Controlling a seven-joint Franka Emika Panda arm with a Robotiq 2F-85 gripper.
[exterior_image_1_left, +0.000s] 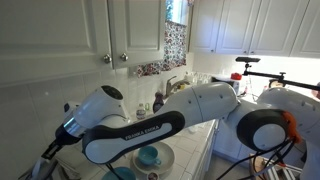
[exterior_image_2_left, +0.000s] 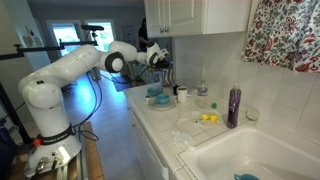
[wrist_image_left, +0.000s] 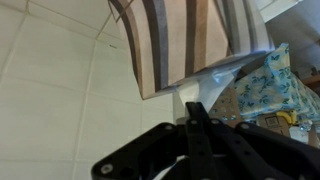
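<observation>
In the wrist view, my gripper is shut, its dark fingertips close together. Just beyond them hangs a piece of brown, white and dark striped material (wrist_image_left: 180, 40). Its lower edge comes near the fingertips, and whether any of it is pinched I cannot tell. A pale, glossy strip (wrist_image_left: 210, 84) shows beside the fingers, under that edge. At the far left of exterior view 1, the gripper (exterior_image_1_left: 45, 160) points down near the tiled wall, partly cut off by the frame. In exterior view 2 the fingers are too small to make out.
Blue bowls and cups (exterior_image_2_left: 158, 98) stand on the counter (exterior_image_2_left: 165, 125), with a bottle (exterior_image_2_left: 234, 108) and a sink (exterior_image_2_left: 250, 150) further along. Cabinets (exterior_image_1_left: 50, 40) hang above the arm. A patterned blue cloth (wrist_image_left: 265, 88) lies right of the gripper.
</observation>
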